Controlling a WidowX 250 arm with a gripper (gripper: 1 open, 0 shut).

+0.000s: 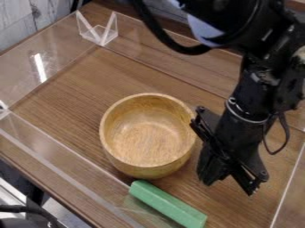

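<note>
A wooden bowl (148, 134), light and round, rests empty on the wooden table (71, 89). Just to its right, low over the table, is my black gripper (210, 171), pointed down and shut, with nothing visible between its fingers. A green bar-shaped object (167, 203) lies in front of the bowl, at the bottom of the view, below and left of the gripper.
Clear plastic pieces (98, 27) stand at the back left, and transparent edging runs along the table's left side. The table behind and left of the bowl is clear. Dark cables lie beyond the lower left edge.
</note>
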